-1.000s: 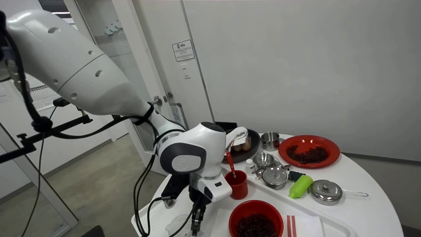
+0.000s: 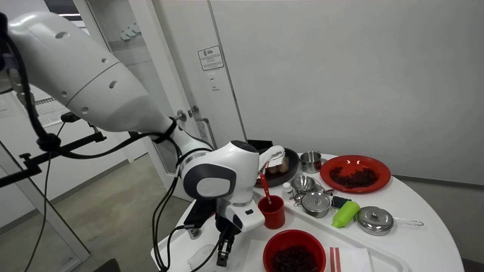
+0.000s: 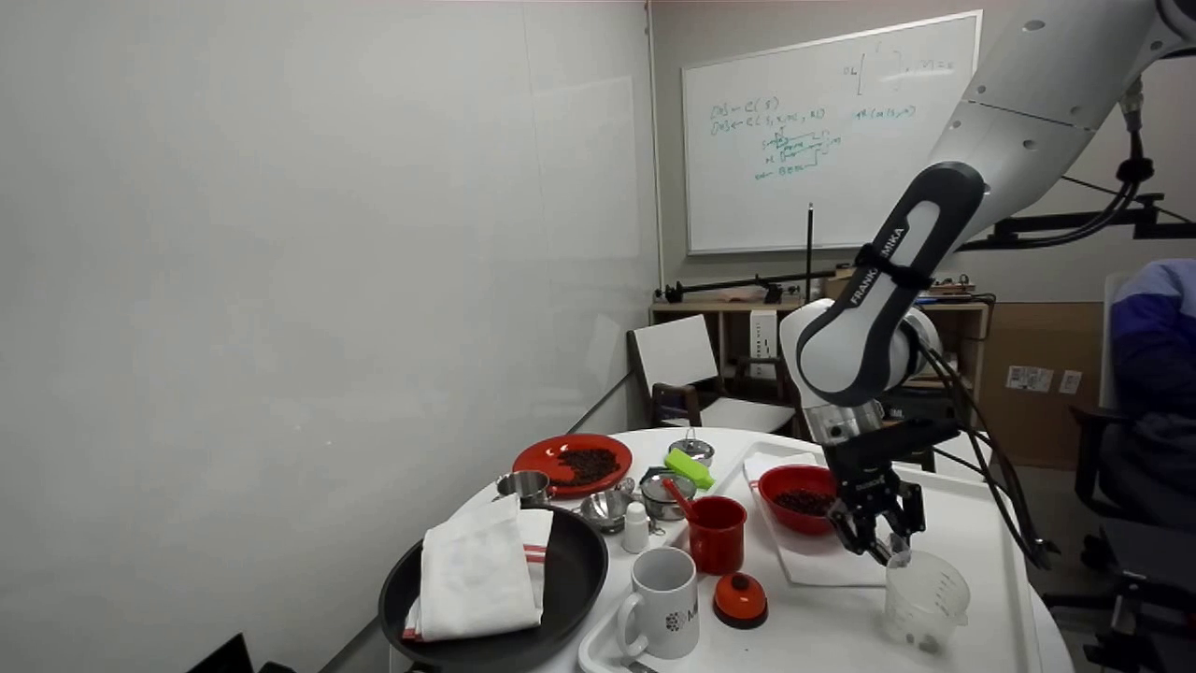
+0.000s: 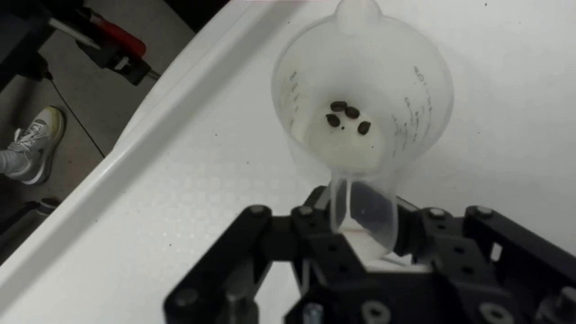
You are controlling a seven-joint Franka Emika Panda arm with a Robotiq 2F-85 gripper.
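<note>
A clear plastic measuring cup [image 4: 426, 70] stands upright or nearly so over the white tray, with several dark beans [image 4: 351, 112] at its bottom. Its thin handle [image 4: 389, 232] points toward my gripper, whose dark fingers lie close around it; the fingers are shut on that handle. Part of the fingertips shows only through the clear plastic. From the second exterior view, my gripper [image 3: 892, 548] meets the far top side of the cup [image 3: 926, 600]. Whether the cup's base touches the tray is hard to tell.
A red bowl of beans [image 3: 798, 494] sits behind the gripper. Nearby are a red mug [image 3: 718, 538], an orange-topped item [image 3: 741, 601] and a white mug [image 3: 663, 594]. The white tray [image 3: 818, 622] is bare between these and the cup.
In exterior view 1, my gripper has shifted slightly left, and the clear cup's visible edge has shifted the same way. The other objects are unmoved.
</note>
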